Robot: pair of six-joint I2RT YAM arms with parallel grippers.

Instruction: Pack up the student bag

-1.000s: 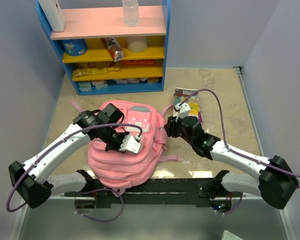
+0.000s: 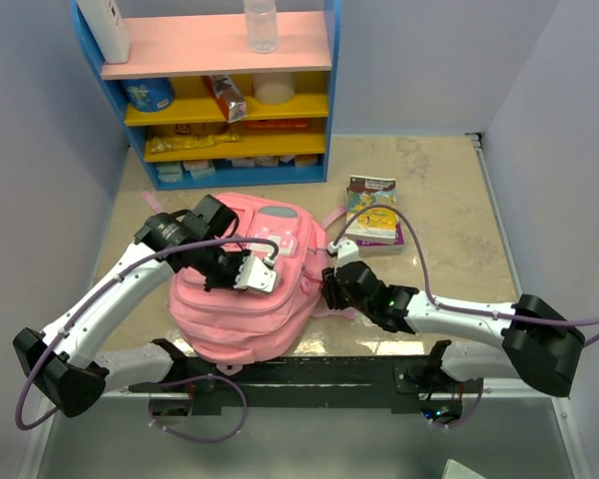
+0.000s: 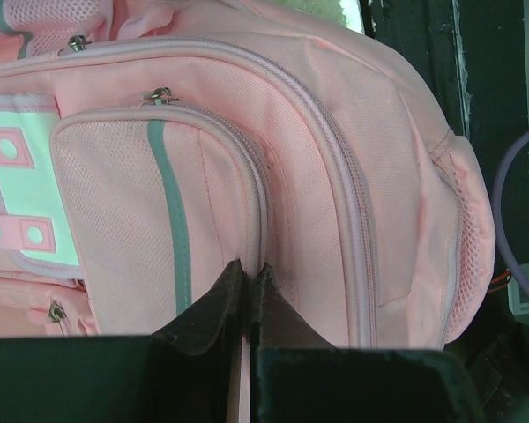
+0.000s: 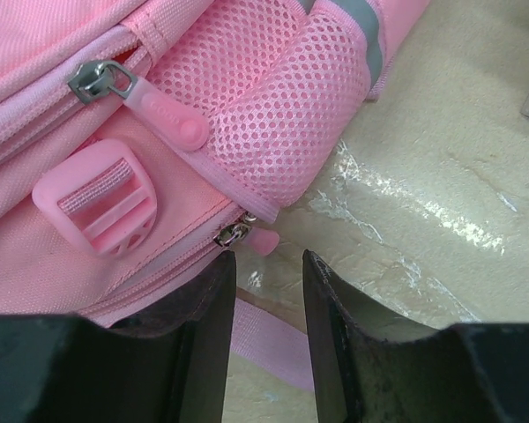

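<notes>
The pink backpack (image 2: 245,324) lies front side up on the table's near left part. My left gripper is shut on a fold of fabric by the edge of the bag's front pocket (image 3: 123,176); the pinched part is mostly hidden by the fingers. At the bag's right side my right gripper stands open, low over the table. A small zipper with a pink pull tab (image 4: 263,241) shows just beyond and between its fingertips, not gripped. A larger zipper pull (image 4: 172,115) and a pink buckle (image 4: 101,196) lie on the bag to the left.
A stack of books (image 2: 372,205) lies behind the right arm. At the back left stands a blue shelf (image 2: 242,176) with yellow boards, holding several items, and a clear bottle (image 2: 262,25) on top. A pink strap (image 4: 269,344) runs under the right fingers. The table's right side is clear.
My right gripper has come down and toward the front left, close against the bag's side. The bag has shifted slightly left, together with my left gripper on it.
</notes>
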